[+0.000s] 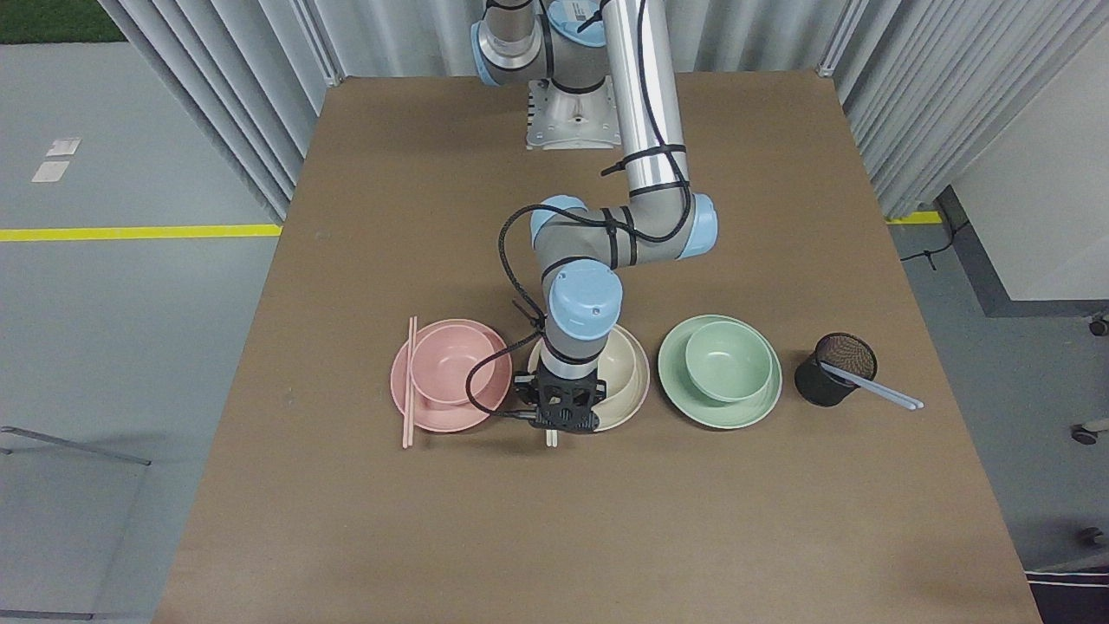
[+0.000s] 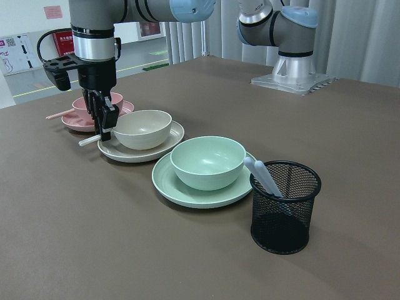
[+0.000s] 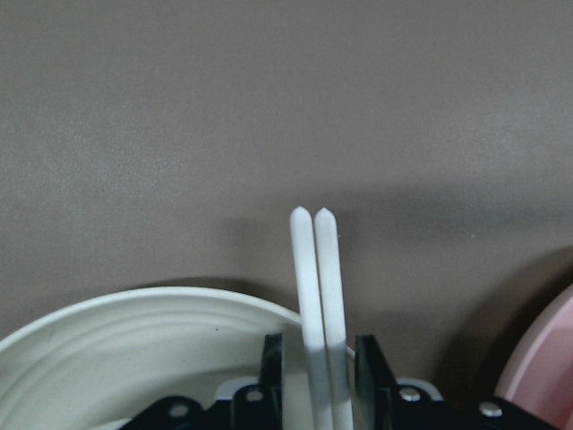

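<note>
My gripper is low over the cream setting, its tips down at a pair of white chopsticks lying on the left part of the cream plate, beside the cream bowl. In the wrist view the two black fingers stand open on either side of the chopsticks, with visible space at both sides. In the front view the gripper hides most of the chopsticks; only their ends show below it.
A pink bowl on its plate with pink chopsticks sits left; a green bowl on its plate sits right. A black mesh cup holding light utensils is far right. The near table is clear.
</note>
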